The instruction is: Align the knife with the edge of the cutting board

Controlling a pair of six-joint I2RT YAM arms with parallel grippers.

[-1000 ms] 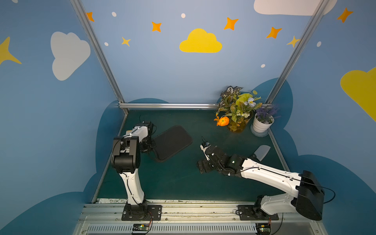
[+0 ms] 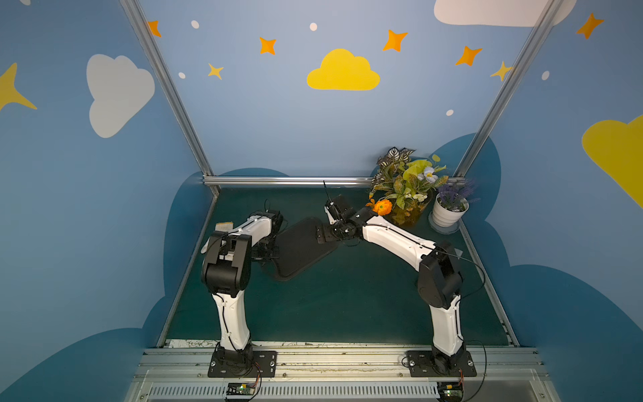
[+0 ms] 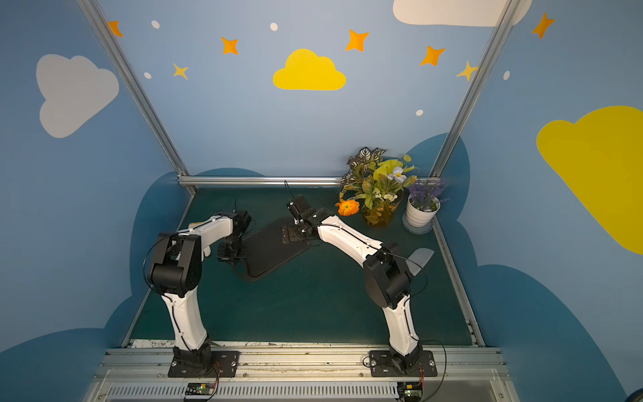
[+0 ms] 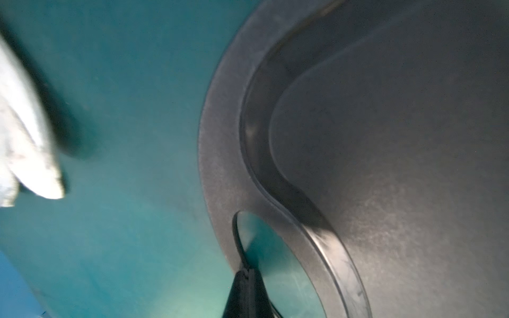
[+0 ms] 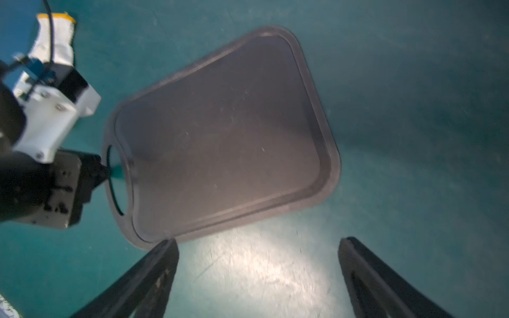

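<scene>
The dark cutting board (image 5: pixel 217 132) lies angled on the green mat. My left gripper is shut at the board's handle end, its tips at the handle slot, beside the near rim; whether it holds the rim is unclear. My right gripper is open above the board's right end, nothing between its fingers. The knife (image 3: pixel 418 258), with a pale blade, lies at the right of the mat, partly behind the right arm.
A plant with orange flower (image 2: pixel 402 187) and a white pot (image 2: pixel 445 214) stand at the back right. A white glove (image 4: pixel 31 153) lies left of the board. The front middle mat is clear.
My right arm has swung back and left, bringing its gripper over the board. My left arm has moved slightly right, and the board has shifted slightly right with it.
</scene>
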